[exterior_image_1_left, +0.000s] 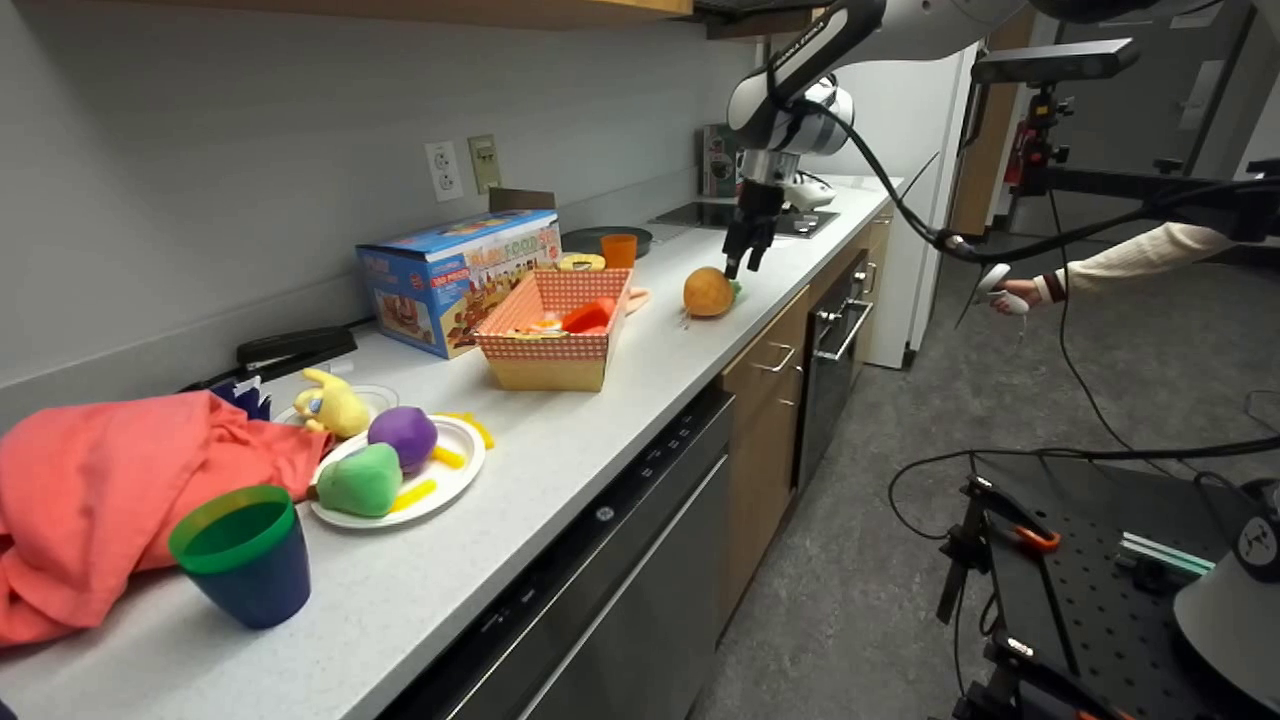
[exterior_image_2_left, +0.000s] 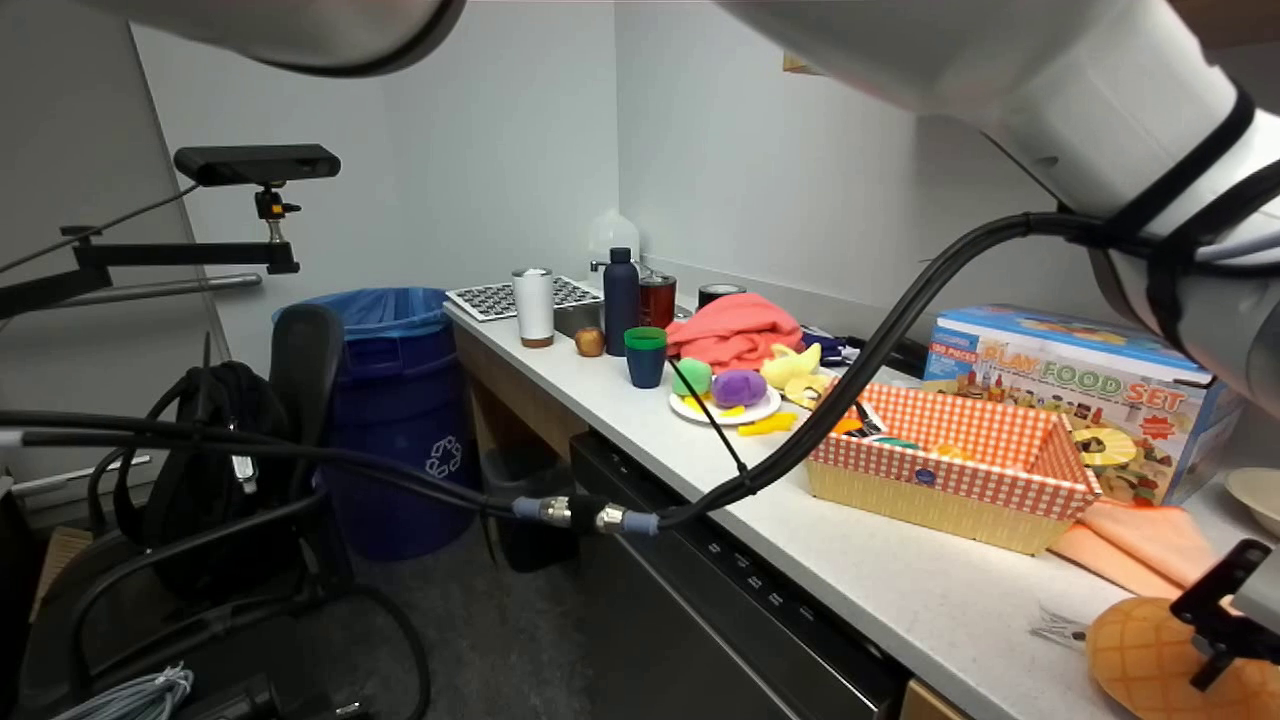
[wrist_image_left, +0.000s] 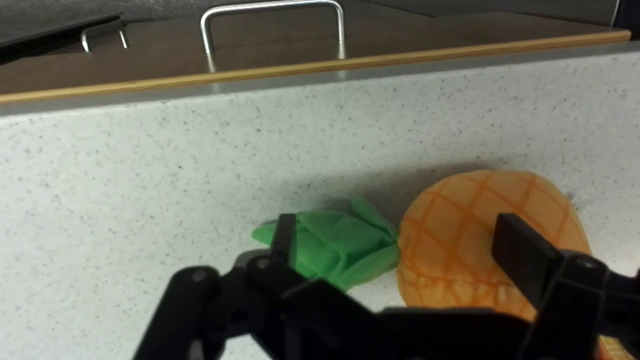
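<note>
A plush pineapple (wrist_image_left: 462, 231), orange with a crosshatched skin, lies on its side on the counter. Its green leaves (wrist_image_left: 345, 246) point left in the wrist view. My gripper hangs over it with the fingers wide apart. One finger is over the leaves and the other over the orange body, and nothing is clasped. In exterior view 1 the gripper (exterior_image_1_left: 744, 264) comes down just behind the pineapple (exterior_image_1_left: 708, 292). Whether a fingertip touches the plush cannot be told.
A checked basket (exterior_image_2_left: 954, 490) with toy food stands along the counter, near the play food box (exterior_image_1_left: 456, 282). Farther off are a plate (exterior_image_1_left: 462, 474) of plush food, a green-rimmed cup (exterior_image_1_left: 246, 576) and a red cloth (exterior_image_1_left: 132, 492). The counter's front edge (wrist_image_left: 360, 72) runs close to the pineapple.
</note>
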